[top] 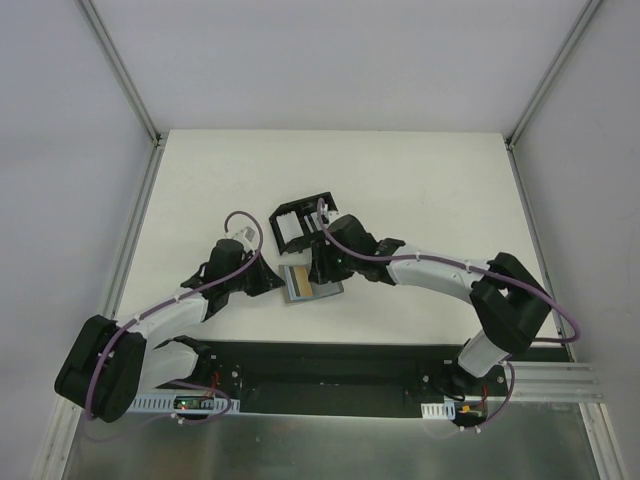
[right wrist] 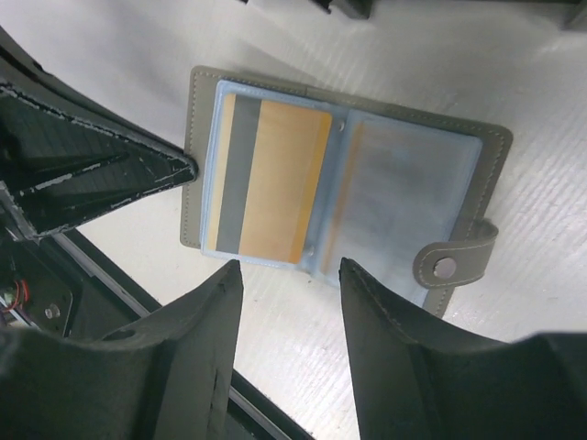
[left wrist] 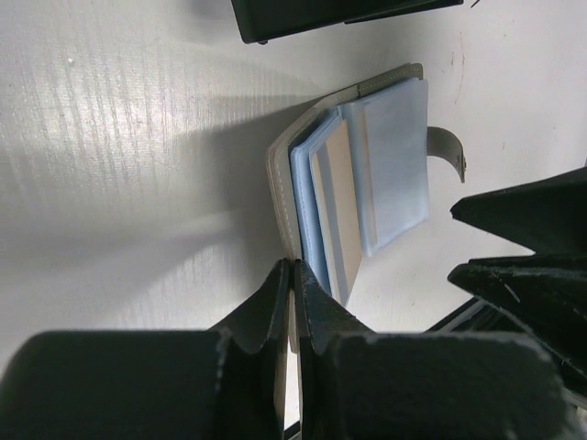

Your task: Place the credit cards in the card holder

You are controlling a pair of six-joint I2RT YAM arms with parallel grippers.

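The card holder [right wrist: 404, 183] lies open on the white table, a tan card [right wrist: 275, 174] in a clear sleeve on its left half and an empty-looking blue sleeve on the right, with a snap strap. My left gripper is shut at the holder's left edge; whether the edge is between its fingertips is unclear. In the right wrist view its black tip touches that edge. My right gripper hangs over the holder's near side, fingers apart, nothing visible between them.
A black tray [top: 285, 215] with white cards stands just behind the holder. The table around both is mostly clear; its front edge [top: 360, 345] is close below.
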